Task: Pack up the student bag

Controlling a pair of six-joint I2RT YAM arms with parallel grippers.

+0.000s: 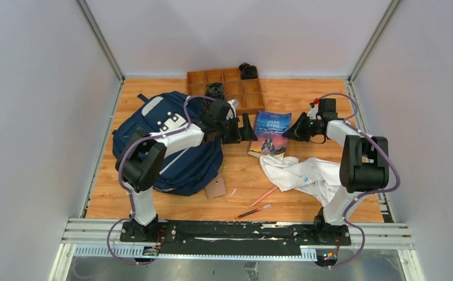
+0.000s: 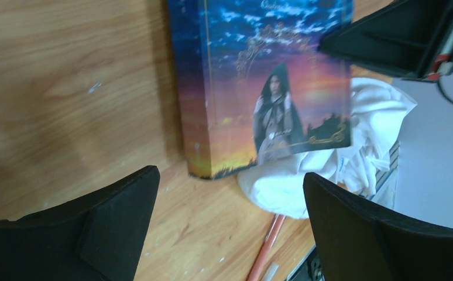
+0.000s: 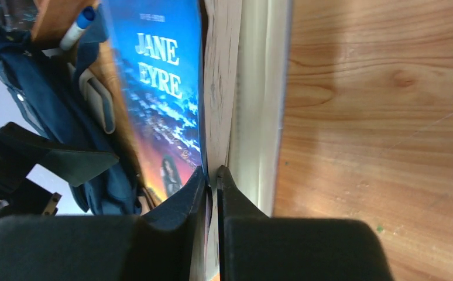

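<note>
The Jane Eyre book (image 1: 271,133), blue above and orange-purple below, is tilted with its cover facing up, near the middle right of the table. My right gripper is shut on its right side, gripping the cover and some pages, while other pages hang loose beneath. To the book's left, my left gripper (image 1: 248,132) stands open with empty fingers; in the left wrist view the book's spine (image 2: 192,105) lies ahead of its fingertips. The dark blue student bag (image 1: 180,161) lies on the left of the table, partly hidden under the left arm.
A wooden compartment tray (image 1: 252,99) with dark items stands at the back. A white cloth (image 1: 309,177) lies below the book, touching or close to it. A red pencil (image 1: 263,196), a pen (image 1: 253,211) and a brown notebook (image 1: 216,187) lie in front.
</note>
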